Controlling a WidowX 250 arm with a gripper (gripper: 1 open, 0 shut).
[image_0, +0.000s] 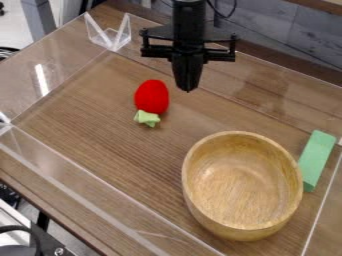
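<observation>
The black gripper (187, 77) hangs from the top centre, above and to the right of a red oval object (152, 97). Its narrow tip looks shut, with nothing visible between its fingers. A small light-green piece (146, 119) lies just below the red object. A wooden bowl (241, 222) sits at the lower right, and a long green block (315, 160) lies to the right of it.
The wooden table (80, 150) is clear across the left and centre-right. A wall (294, 15) runs along the back. Clear plastic pieces stand at the upper left and left edge.
</observation>
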